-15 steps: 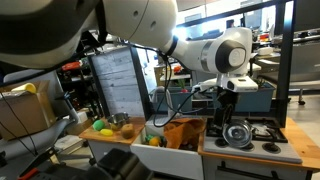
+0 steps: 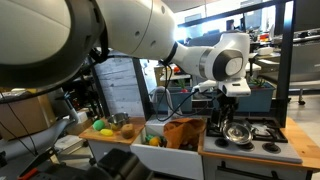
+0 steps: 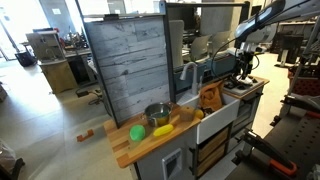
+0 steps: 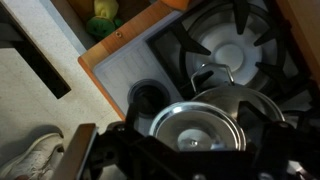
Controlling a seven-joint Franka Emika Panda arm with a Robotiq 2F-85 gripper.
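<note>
My gripper (image 2: 224, 121) hangs low over the stove (image 2: 271, 148), fingers pointing down. Its fingers are open at the bottom of the wrist view, and I see nothing clamped in them. A shiny round metal lid (image 4: 196, 128) lies beneath and between the fingers; whether they touch it I cannot tell. Partly under or behind it, a round metal pot (image 4: 238, 98) with a looped handle rests over the burner area. In exterior view 1 the silver cookware (image 2: 238, 134) shows just beside the fingers. From exterior view 2 the gripper is far off and too small to read.
An orange cloth (image 2: 183, 133) hangs in the white sink (image 2: 160, 157) left of the stove. Along the wooden counter (image 3: 135, 149) farther left stand a metal pot (image 3: 159, 113), a green item (image 3: 137, 131) and yellow items (image 3: 163, 130). A bare burner (image 4: 232, 45) lies beyond the pot.
Over the last second the arm's hand has come down slightly toward the silver cookware. The counter and sink look the same.
</note>
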